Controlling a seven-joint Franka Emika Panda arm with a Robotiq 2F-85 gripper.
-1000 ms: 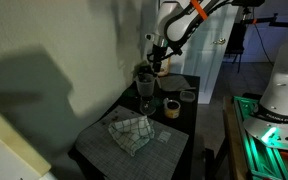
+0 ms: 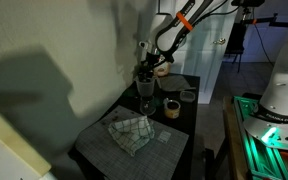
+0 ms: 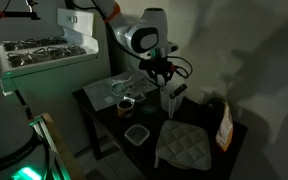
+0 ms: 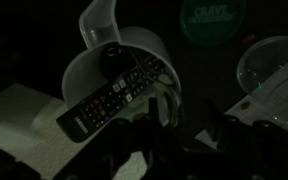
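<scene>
A pale pitcher (image 4: pixel 88 67) with a handle holds a black remote (image 4: pixel 109 101) and other dark items that are hard to make out. In exterior view 1 the same pitcher (image 2: pixel 146 88) stands by the wall at the far end of the dark table. My gripper (image 2: pixel 144 74) is low, right at its top. The wrist view shows the gripper at the pitcher's rim, its dark fingers apart, one near the inner side and the other outside. Too little light reaches there to tell whether anything touches. From the pitcher (image 3: pixel 168 100) a dark remote (image 3: pixel 180 90) sticks up in exterior view 2.
A green lid (image 4: pixel 212 18) and a clear round container (image 4: pixel 274 70) lie beside the pitcher. A checked cloth (image 2: pixel 132 132) rests on a grey mat (image 2: pixel 159 155). An orange-and-white packet (image 3: pixel 224 128) leans by the wall. Near the table's front edge in exterior view 2 are a quilted pot holder and a clear square container.
My arm has come down and a little toward the wall, bringing the gripper to the pitcher's top. The things on the table have not visibly moved.
</scene>
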